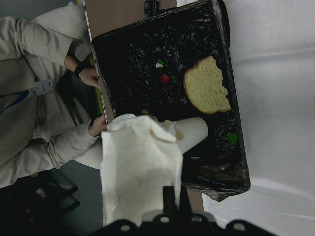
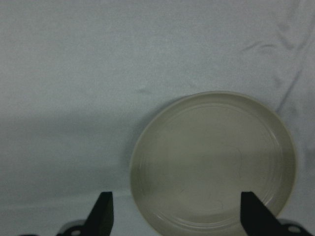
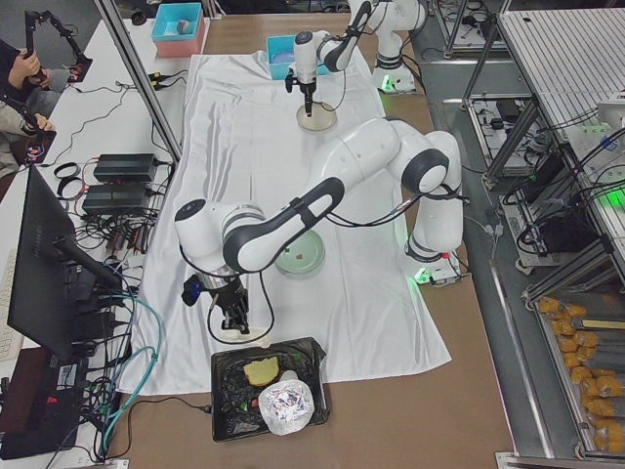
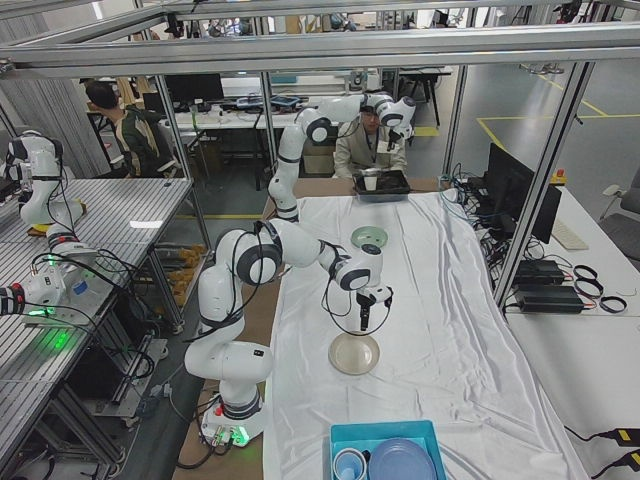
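My left gripper is shut on a white napkin (image 1: 140,167) and is just short of the black bag-lined tray (image 3: 225,391), which holds a bread slice (image 1: 206,86), a white cup (image 1: 194,132), crumpled foil (image 3: 286,405) and small red and green bits. My right gripper stands open over a beige plate (image 2: 206,152), with nothing between its fingers. A green plate (image 4: 369,236) lies on the white cloth beside the left arm.
A blue bin (image 4: 340,435) with a blue plate and cup stands at the right arm's end. A person sits behind the tray. Monitors and cables (image 3: 117,293) line the side table. The middle of the cloth is mostly clear.
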